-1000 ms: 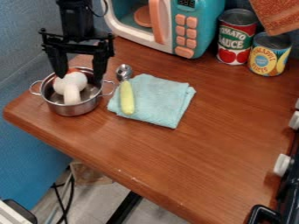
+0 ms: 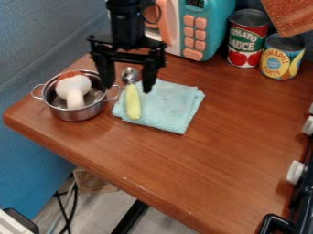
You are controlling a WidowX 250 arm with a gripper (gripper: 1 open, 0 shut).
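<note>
My black gripper hangs above the folded light blue cloth and the ladle-like spoon, its two fingers apart with nothing clearly between them. A yellow object, perhaps a corn or the spoon's handle, lies on the cloth. To the left, a steel pot holds a white mushroom-shaped object and something orange.
A teal microwave toy stands at the back, beside a tomato sauce can and a second can. A black appliance is at the right edge. The table's middle and front are clear.
My gripper has moved right, from over the pot to over the spoon and cloth. The objects on the table look unmoved.
</note>
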